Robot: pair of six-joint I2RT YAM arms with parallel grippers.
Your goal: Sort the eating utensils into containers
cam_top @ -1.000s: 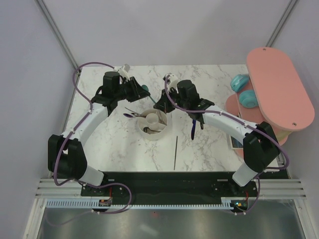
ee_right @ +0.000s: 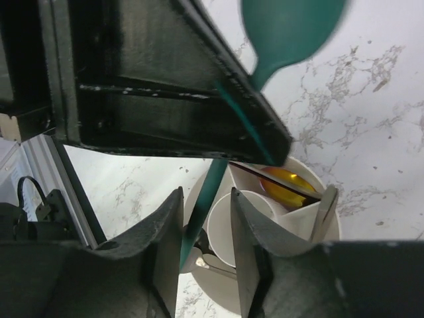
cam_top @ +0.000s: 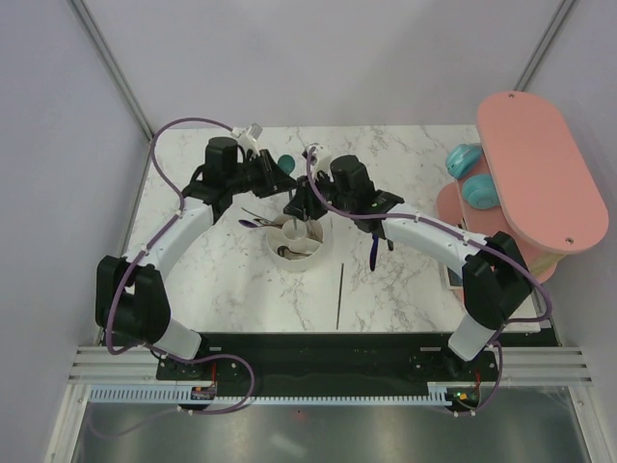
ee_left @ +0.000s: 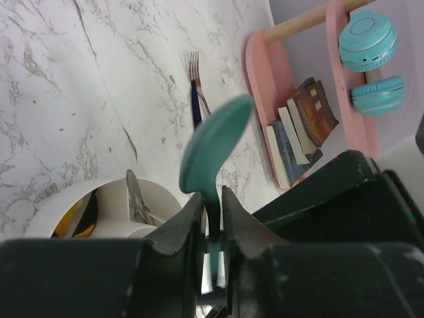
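Note:
A teal spoon (cam_top: 287,164) stands near upright over the round white divided container (cam_top: 274,253), its bowl uppermost. In the left wrist view the spoon (ee_left: 215,142) runs between the close-set fingers of my left gripper, still closing around its handle. My right gripper is lower, just above the container. Its fingers are apart, with the teal handle (ee_right: 205,202) close along one of them; whether they touch is unclear. Dark-handled spoons (cam_top: 265,223) and other utensils rest in the container around a white central cup (ee_right: 232,232).
On the marble table right of the container lie a dark blue-handled utensil (cam_top: 374,249) and a thin stick (cam_top: 339,294). A fork (ee_left: 194,65) shows beyond. The pink shelf (cam_top: 542,174) with turquoise headphones (cam_top: 479,191) stands at the right.
The teal spoon has swung from slanting to nearly upright. My right gripper has shifted left, close under my left gripper, which has edged slightly right. The container has not moved.

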